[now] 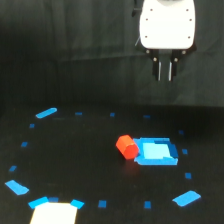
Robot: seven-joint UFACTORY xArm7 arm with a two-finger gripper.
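Observation:
The white gripper (164, 69) hangs high at the top right of the camera view, above the table, with its two dark fingers pointing down and a narrow gap between them, nothing visible in it. A red block (127, 147) lies on the black table just left of a blue tray (173, 152), which has a pale, whitish inside.
Flat blue strips (186, 198) and small blue marks are scattered over the table (80, 160). A cream-coloured object (54, 213) with blue beside it is cut off at the bottom left. A dark curtain fills the back. The table's middle left is clear.

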